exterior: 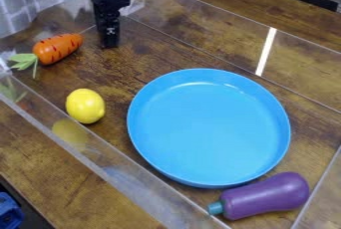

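My black gripper (110, 24) is at the upper left, low over the wooden table near the back left. An orange carrot (59, 48) with green leaves lies to its left and a little nearer, apart from it. A yellow lemon (86, 106) lies below the carrot. A large blue plate (208, 125) is at the centre right. A purple eggplant (260, 195) lies at the lower right, beside the plate. The gripper is small and dark, so its fingers are hard to make out.
Clear low walls (54, 143) edge the work area at the left and front. A white strip (266, 50) is on the clear wall at the upper right. The middle of the table behind the plate is bare. A blue object (7, 211) is at the lower left corner.
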